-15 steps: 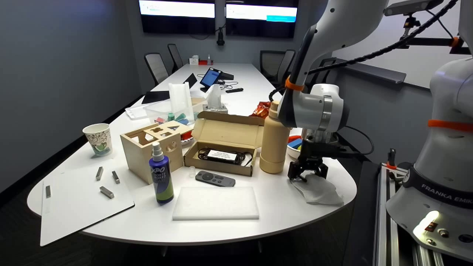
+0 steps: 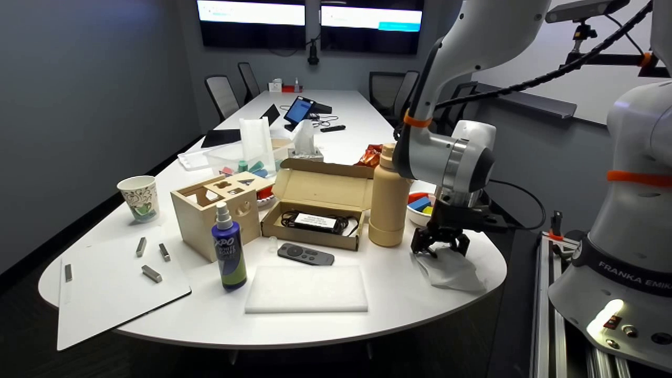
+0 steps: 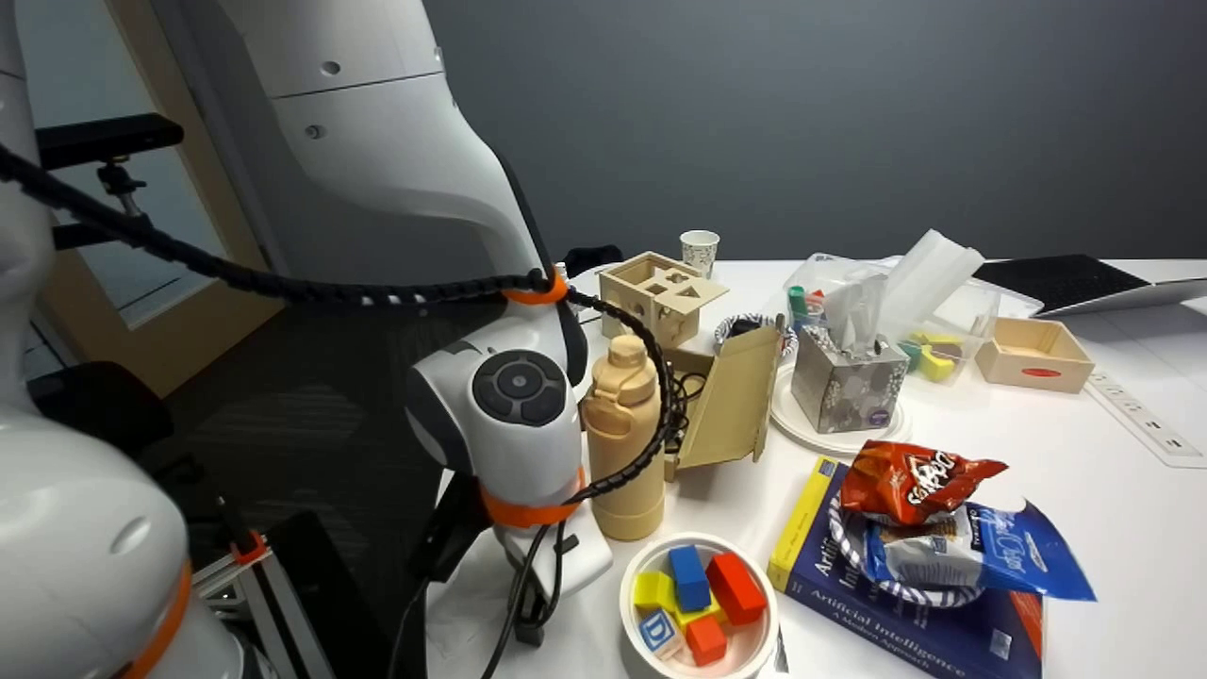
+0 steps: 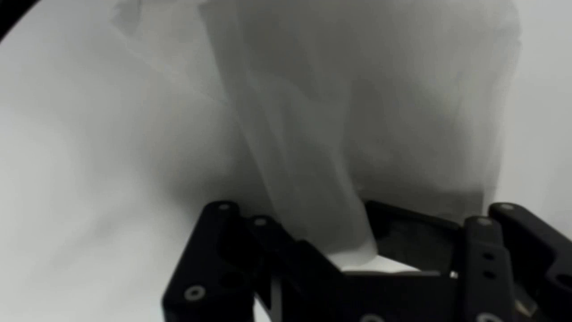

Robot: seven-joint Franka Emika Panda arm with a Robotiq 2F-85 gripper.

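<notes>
A thin white tissue (image 2: 450, 270) lies crumpled on the table's right end. My gripper (image 2: 441, 242) points down at its back edge, low over the tabletop. In the wrist view the tissue (image 4: 429, 107) spreads out under the gripper, and a raised fold runs up between the dark fingers. The fingers are shut on that fold, whose rounded end shows on the palm side. Parts of the fingertips are hidden behind the tissue. The arm blocks the tissue in exterior view 2.
Close beside the arm stand a tan bottle (image 2: 387, 201) and a white bowl of colored blocks (image 3: 634, 617). Left of the tissue lie a white slab (image 2: 306, 290) and a remote (image 2: 305, 254), with a spray bottle (image 2: 228, 252) beyond. Bare tabletop separates slab and tissue.
The gripper has shifted slightly to the right and the wrist has tilted a little. The tissue's shape and outer corner have changed slightly; the other objects are unmoved.
</notes>
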